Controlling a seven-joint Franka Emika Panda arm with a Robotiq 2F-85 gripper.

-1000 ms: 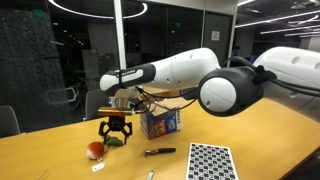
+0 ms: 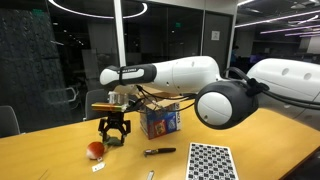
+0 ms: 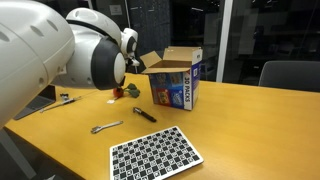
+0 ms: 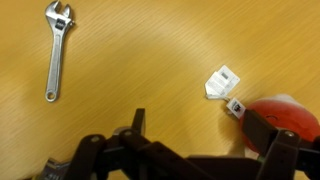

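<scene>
My gripper point(image 2: 114, 133) hangs over the left part of the table, its two dark fingers apart. In the wrist view the gripper stands open, with only bare wood visible between its fingertips. A round red thing with a pale patch point(image 4: 285, 116) lies by the right finger, which partly covers it; in exterior view 1 this red thing point(image 2: 95, 150) is just left of the gripper. Behind the fingers shows a dark green thing point(image 2: 114, 141), partly hidden. A white paper tag point(image 4: 222, 82) rests near the red thing. A silver wrench point(image 4: 57, 48) lies at the wrist view's upper left.
An open cardboard box point(image 3: 173, 84) stands behind a black-handled tool point(image 3: 144, 115). Toward the front lies a black-and-white patterned board point(image 3: 155, 155). The table point(image 3: 255, 135) is clear on the right of exterior view 2. Chairs point(image 2: 8, 122) line the far edge.
The gripper has shifted slightly upward in exterior view 1. Its fingers stay apart, and the objects on the table have not visibly moved.
</scene>
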